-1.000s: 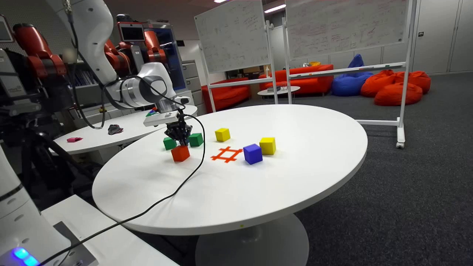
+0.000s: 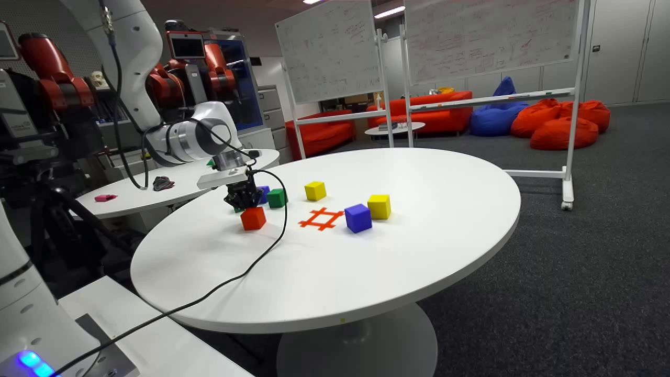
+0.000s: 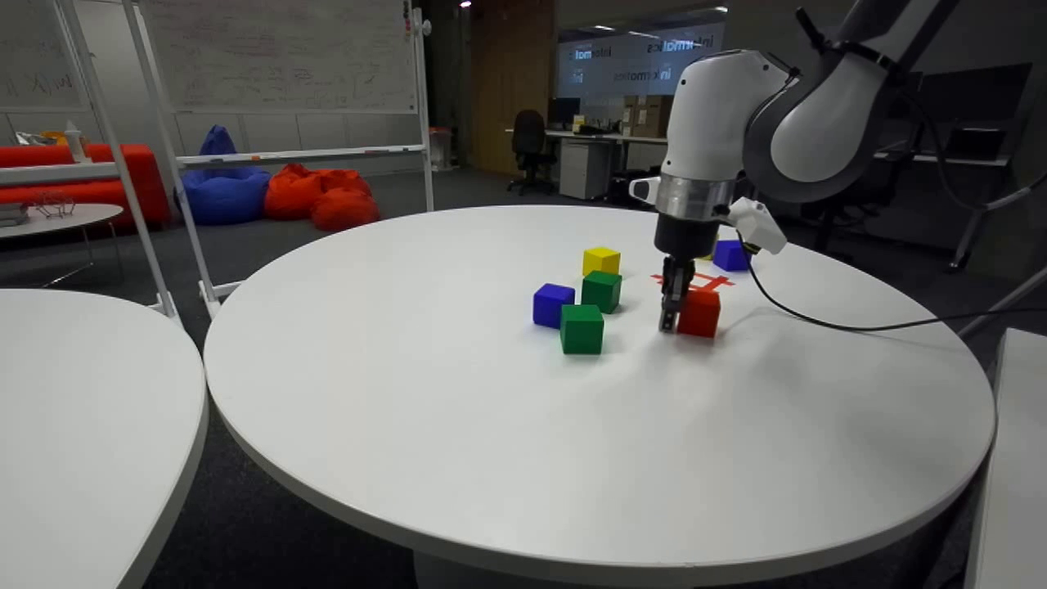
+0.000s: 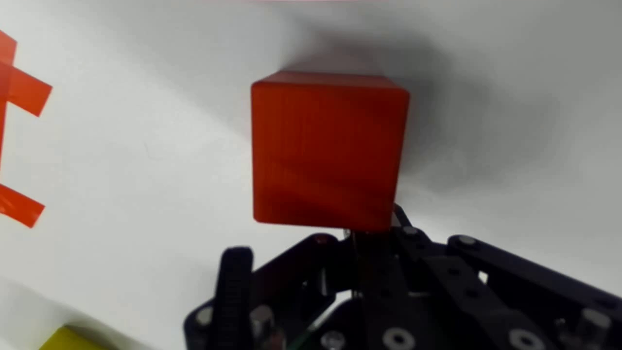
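Note:
A red cube [image 3: 699, 312] rests on the white round table, just left of the red tape square [image 2: 322, 219] in exterior view 1. My gripper [image 3: 669, 324] points down right beside it, shut, its tips low near the tabletop. No object shows between its fingers. In the wrist view the red cube [image 4: 328, 154] fills the middle and hides the fingertips, so whether they touch it is hard to tell. Two green cubes [image 3: 581, 329] [image 3: 601, 291] and a blue cube [image 3: 554, 305] sit grouped a short way off, with a yellow cube [image 3: 601, 262] behind them.
Another blue cube [image 2: 358, 218] and a yellow cube [image 2: 379, 206] stand together beyond the tape square. A black cable [image 2: 251, 267] hangs from the arm and crosses in front of the table. The table's near side [image 3: 471, 442] is bare in exterior view 2.
My gripper has shifted left and lower in exterior view 1, and its wrist has tilted. The red cube has moved slightly left. A blue cube behind the gripper now shows.

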